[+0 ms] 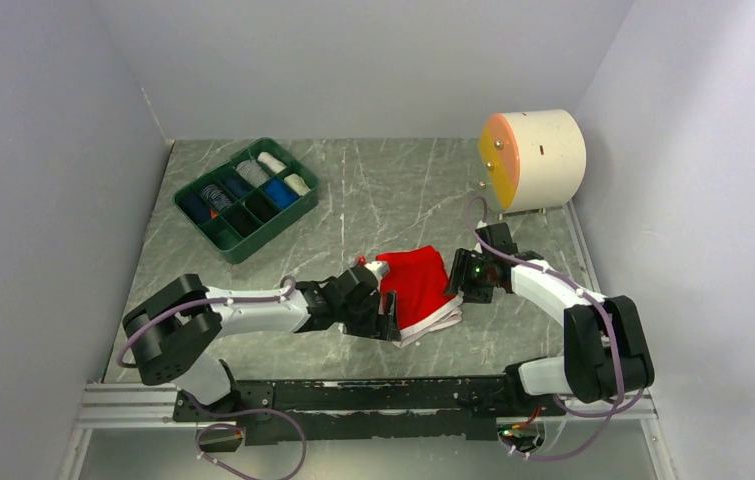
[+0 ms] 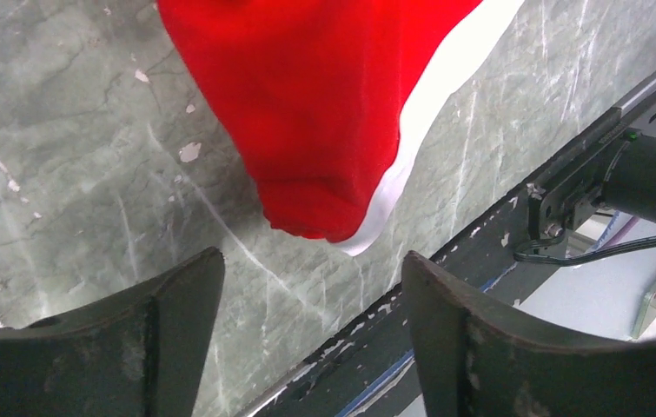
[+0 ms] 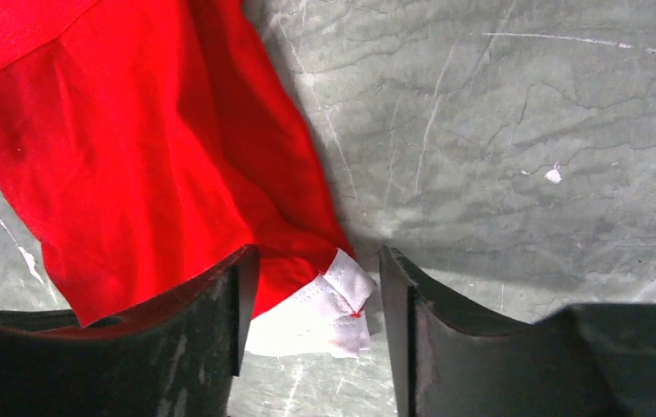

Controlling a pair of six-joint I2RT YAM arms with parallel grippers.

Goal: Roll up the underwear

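Observation:
Red underwear [image 1: 411, 283] with a white band lies flat, partly folded, at the front middle of the table. My left gripper [image 1: 387, 318] is over its near left side; in the left wrist view a red and white corner [image 2: 324, 200] lies just beyond the open fingers, with nothing between them. My right gripper [image 1: 460, 275] is at its right edge; in the right wrist view the open fingers stand either side of a bunched red and white corner [image 3: 341, 282], not visibly closed on it.
A green divided box [image 1: 245, 200] with rolled cloths stands back left. A cream drum with an orange and yellow face [image 1: 543, 160] stands back right. Bare table [image 1: 373, 190] lies behind the underwear.

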